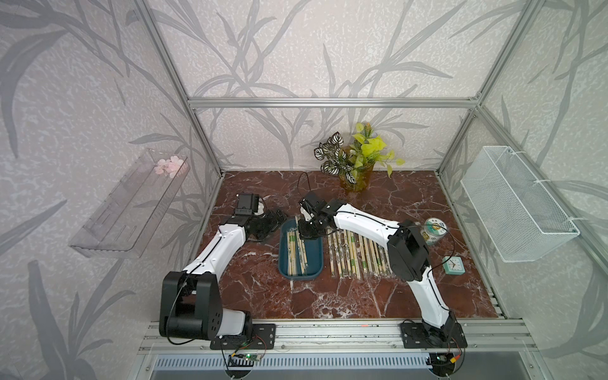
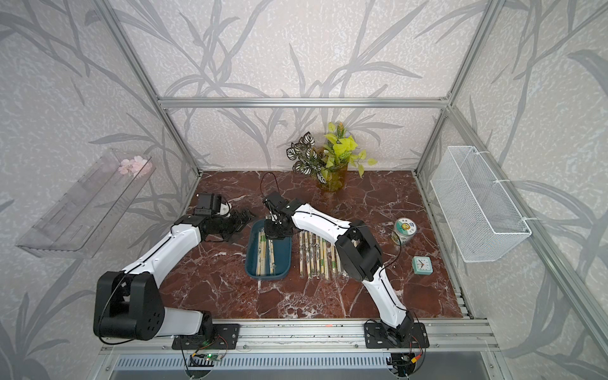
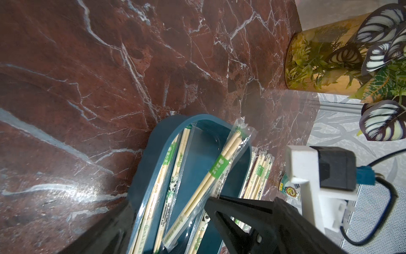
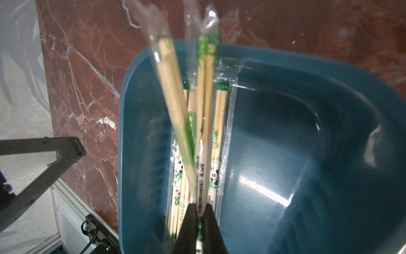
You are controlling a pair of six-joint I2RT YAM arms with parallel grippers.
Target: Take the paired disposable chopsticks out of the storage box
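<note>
The blue storage box (image 2: 268, 273) holds several wrapped chopstick pairs (image 4: 217, 127), mostly along its left side in the top views. My right gripper is shut on wrapped chopsticks, raised at a slant above the others inside the box; a green-banded pair shows at its fingers in the left wrist view (image 3: 219, 166). My left gripper (image 1: 273, 220) hangs just beyond the box's left rim; its fingers are open.
A row of wrapped chopsticks (image 1: 354, 253) lies right of the box. A plant (image 1: 357, 158) stands at the back, a round tin (image 1: 435, 226) and clock (image 1: 453, 264) at the right. The table front is clear.
</note>
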